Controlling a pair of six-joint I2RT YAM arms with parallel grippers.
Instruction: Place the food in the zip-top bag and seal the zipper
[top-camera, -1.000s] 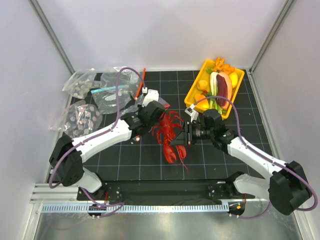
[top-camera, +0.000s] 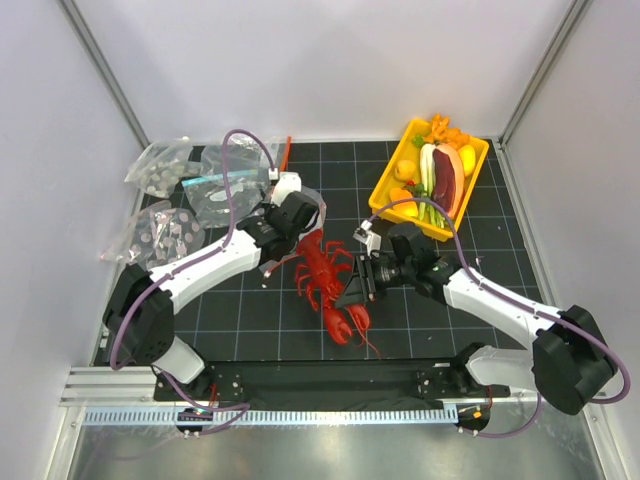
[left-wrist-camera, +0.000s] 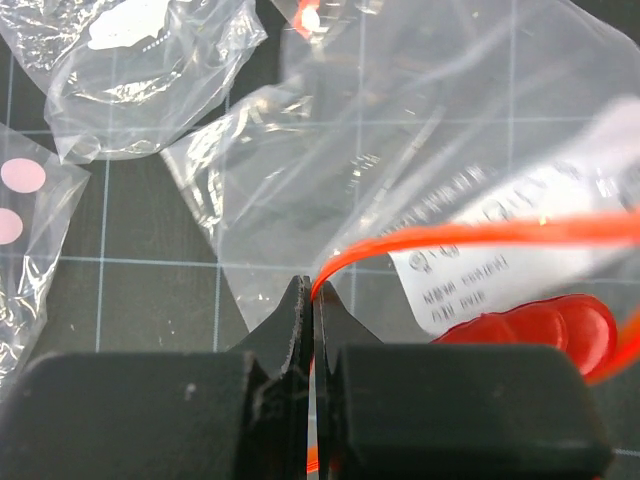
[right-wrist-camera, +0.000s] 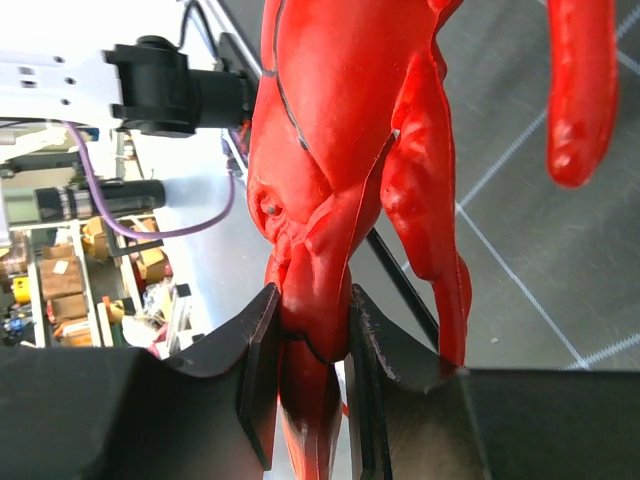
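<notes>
The red toy lobster (top-camera: 322, 272) hangs off the table, my right gripper shut on its narrow claw end. Its body stretches away from the fingers toward the bag. In the left wrist view, the clear zip bag (left-wrist-camera: 290, 190) has an orange-rimmed mouth, and its thin orange rim (left-wrist-camera: 440, 236) is pinched between the fingertips of my left gripper. The lobster's tail (left-wrist-camera: 530, 325) shows within the loop of that rim, over the white label. How deep it reaches is unclear. From above, the left arm covers part of the bag.
Several other clear bags (top-camera: 160, 238) lie at the left and back left. At the back right stands a yellow bin (top-camera: 383, 185) full of toy produce. Bare tiled table (top-camera: 250, 330) shows in front and around the middle.
The lobster and my right gripper have moved left, bringing the tail closer to the bag mouth. My left arm has shifted slightly left, still at the bag.
</notes>
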